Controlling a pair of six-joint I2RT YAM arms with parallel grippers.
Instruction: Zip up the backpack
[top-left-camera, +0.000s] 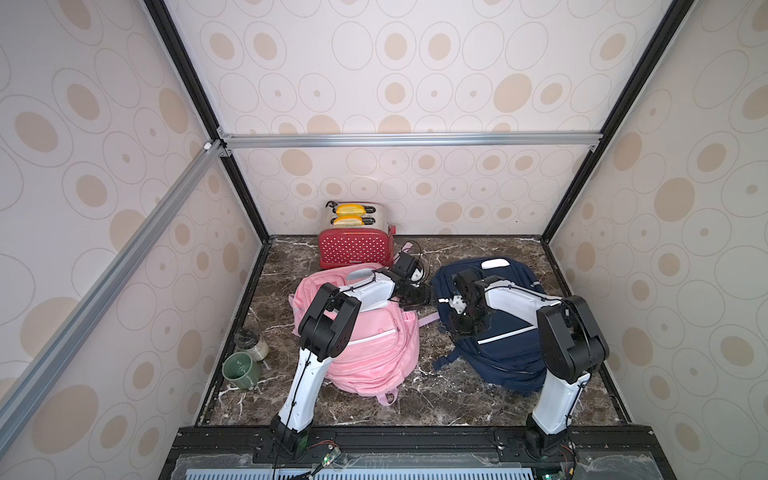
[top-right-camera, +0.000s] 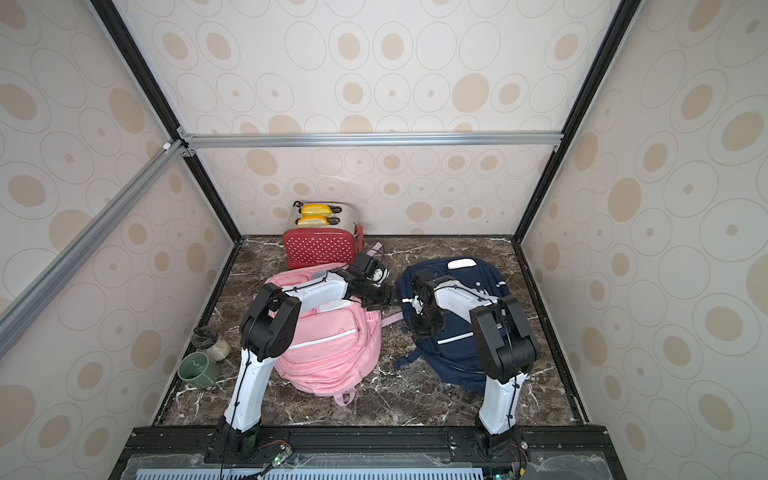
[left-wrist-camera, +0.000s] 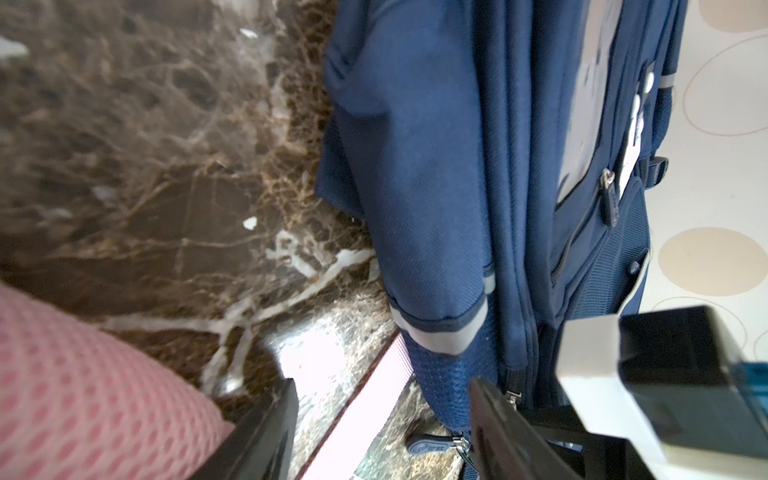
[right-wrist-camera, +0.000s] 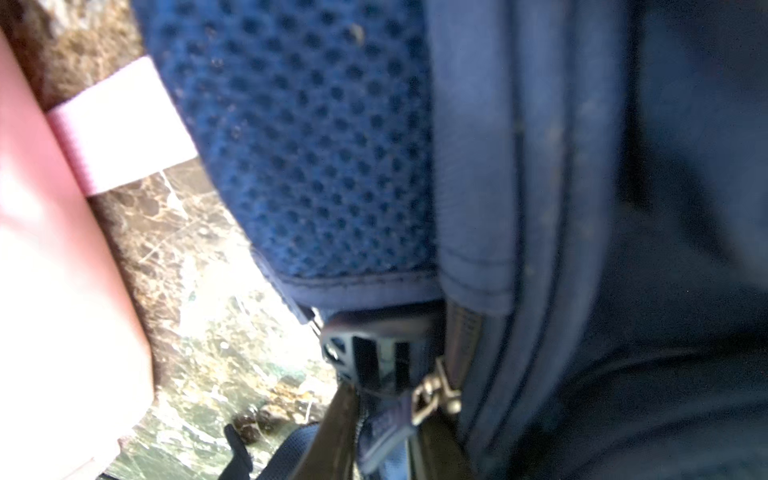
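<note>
A navy backpack (top-left-camera: 504, 360) lies on the right, its side with mesh pocket (right-wrist-camera: 304, 144) facing left. My right gripper is at that side, low among the zippers, its fingers part open around a zipper pull (right-wrist-camera: 388, 432); whether it grips the pull is unclear. A metal slider (right-wrist-camera: 436, 392) shows just above the fingers. My left gripper stands open over the gap between the navy and pink bags, left of the navy one's side, with nothing held.
A pink backpack (top-left-camera: 360, 360) lies under my left arm. A red toaster (top-left-camera: 352, 244) with yellow slices in its slots stands behind it. A green mug (top-left-camera: 240, 369) and a jar (top-left-camera: 250, 342) sit at the far left. Walls enclose the table.
</note>
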